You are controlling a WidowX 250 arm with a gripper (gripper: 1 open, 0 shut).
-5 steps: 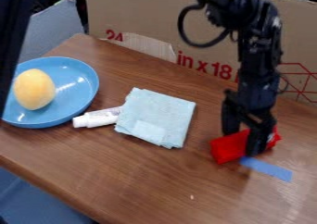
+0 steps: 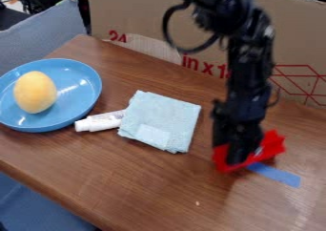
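Observation:
My black gripper (image 2: 239, 137) is low at the right side of the wooden table, shut on a red object (image 2: 262, 151) that is partly hidden behind it. The image is blurred there, so the object's exact shape is hard to tell. A strip of blue tape (image 2: 274, 175) lies on the table just to the right and below.
A light blue folded cloth (image 2: 159, 120) and a white tube (image 2: 98, 122) lie mid-table. A blue plate (image 2: 72, 101) with a yellow object (image 2: 34, 91) is at the left. A cardboard box (image 2: 166, 25) stands at the back. The front of the table is clear.
The gripper and red object have shifted and turned slightly over the last second; the red object now extends more to the right. The other objects have not moved.

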